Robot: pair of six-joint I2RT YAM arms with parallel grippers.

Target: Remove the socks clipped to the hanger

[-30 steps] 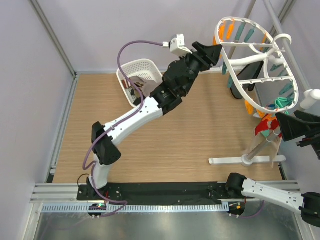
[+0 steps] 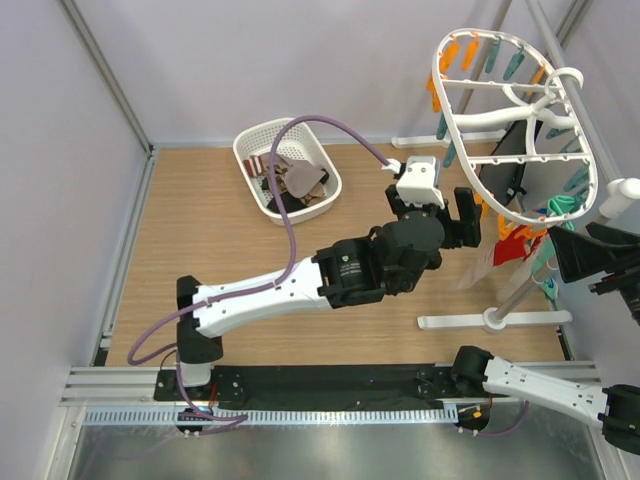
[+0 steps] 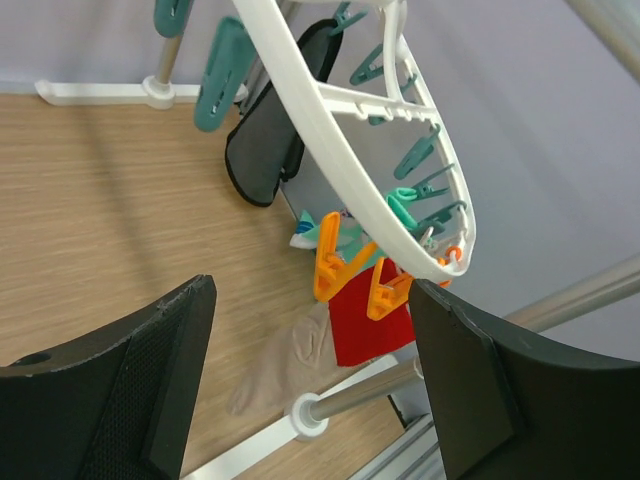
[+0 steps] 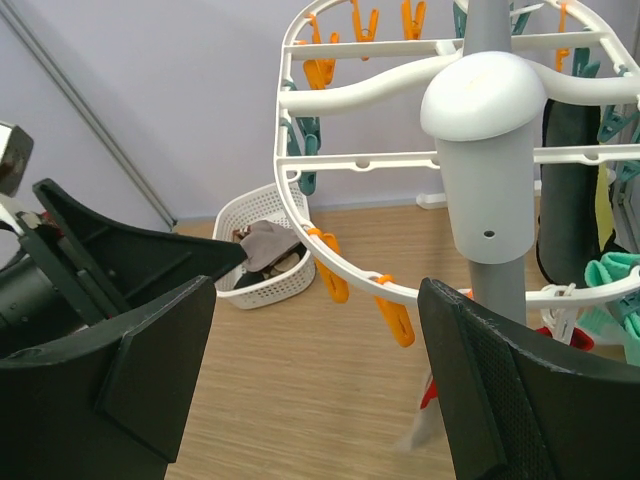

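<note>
In the top view the white hanger (image 2: 533, 160) stands at the right, ringed with orange and teal clips. From it hang a black sock (image 3: 265, 145), a red sock (image 3: 365, 325), a pale beige sock (image 3: 300, 360) and a teal patterned piece (image 3: 350, 240), partly hidden. My left gripper (image 2: 467, 216) is just left of the hanger's lower rim, open and empty; an orange clip (image 3: 330, 260) and the red sock lie ahead of its fingers. On the hanger's near right side, my right gripper stays open, holding nothing.
A white basket (image 2: 246, 140) with several dark, grey and striped socks rests on the wooden floor at the back left. The hanger's thick post (image 4: 488, 190) rises close before my right gripper. Open floor (image 2: 200, 240) fills the left.
My left gripper has moved from the hanger's upper left rim to the right and nearer the front, by its lower rim. The hanging socks have swayed. My right arm stayed still.
</note>
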